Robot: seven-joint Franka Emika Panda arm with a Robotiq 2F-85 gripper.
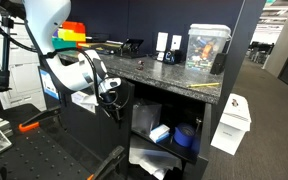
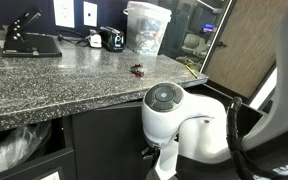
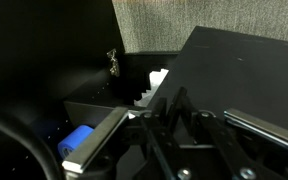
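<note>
A black cabinet panel (image 1: 102,122) stands below the counter, to the left of the open compartment. At its right edge is my gripper (image 1: 110,98), its white arm coming in from the left. In the wrist view the flat black panel (image 3: 246,80) fills the right half, and my gripper appears shut at its edge, with the dark fingertips close together. How deeply the fingers grip the panel is too dark to see. In exterior view 2 the arm covers most of the gripper.
Inside the compartment are a roll of blue tape (image 1: 184,133), a blue-and-white item (image 1: 159,133) and a clear bag. On the granite counter (image 1: 169,78) stands a clear bin (image 1: 207,44). A white box (image 1: 230,125) stands on the floor at the right. A dark bar (image 1: 104,172) juts up in front.
</note>
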